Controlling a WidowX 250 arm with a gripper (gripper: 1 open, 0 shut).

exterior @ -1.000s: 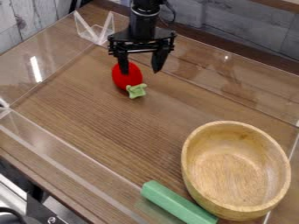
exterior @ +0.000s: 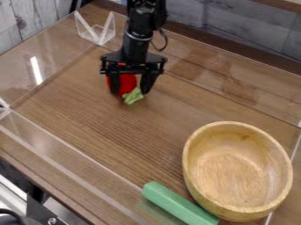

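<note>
My black gripper [exterior: 134, 68] reaches down from the top centre, its fingers on either side of a red object [exterior: 125, 84] with a green part [exterior: 134, 97] at its front. The red object is partly hidden behind the gripper, and I cannot tell whether the fingers grip it.
A large yellow bowl [exterior: 238, 171] sits at the front right, with a green stick-like object [exterior: 177, 204] beside it along the front edge. The wooden table [exterior: 94, 149] is clear to the left and middle. A wall stands at the back left.
My gripper has moved down and toward the viewer, over the red object, now covering much of it. The red object and green part show little movement.
</note>
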